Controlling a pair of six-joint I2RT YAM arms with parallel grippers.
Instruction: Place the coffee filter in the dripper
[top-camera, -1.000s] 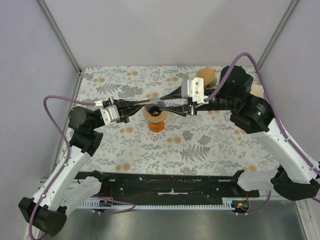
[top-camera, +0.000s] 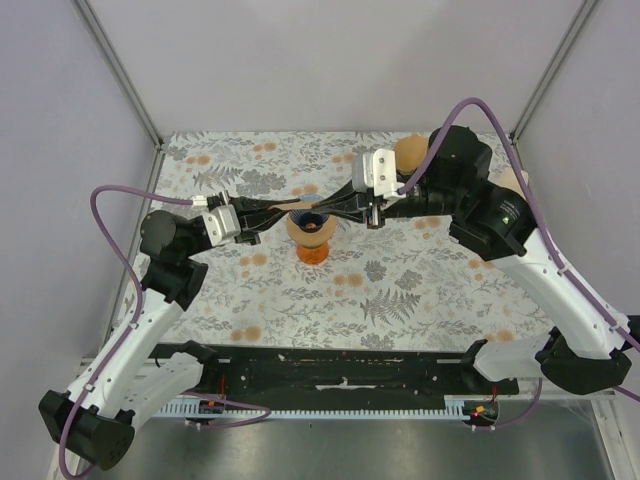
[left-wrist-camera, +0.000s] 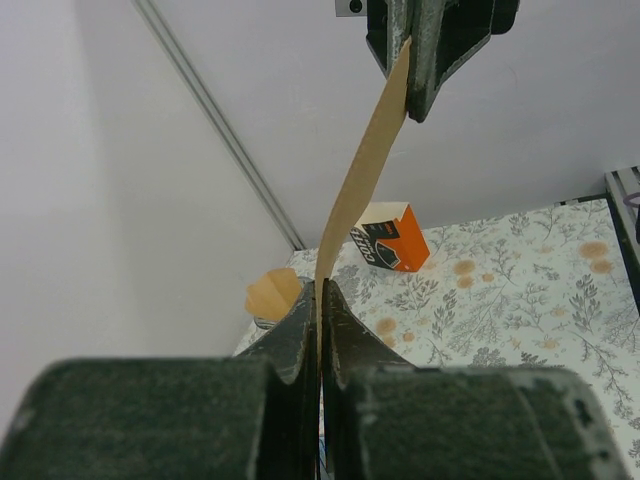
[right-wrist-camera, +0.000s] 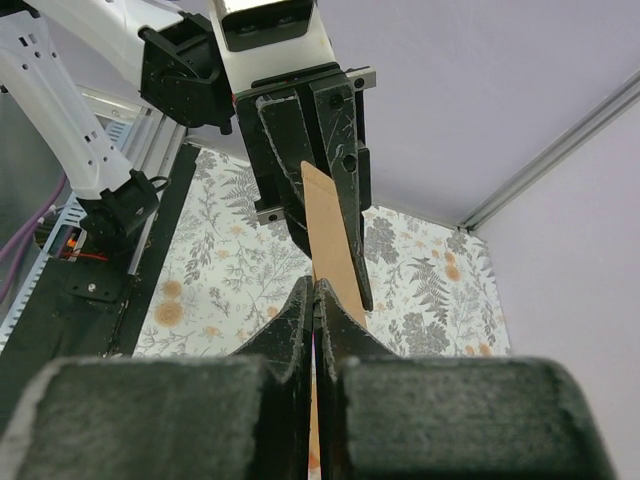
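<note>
A folded tan paper filter is held between both grippers above the dripper, seen in the top view. My left gripper is shut on one end of the paper. My right gripper is shut on the other end. In each wrist view the strip runs from the near fingertips to the opposite gripper's fingers. The dripper has a wooden collar and an orange base, partly hidden beneath the paper and fingers.
An orange coffee box and more tan filters are at the back right. The front and left of the patterned table are clear.
My right gripper has moved a little left toward the left one and closed on the paper's end. The left gripper has barely moved.
</note>
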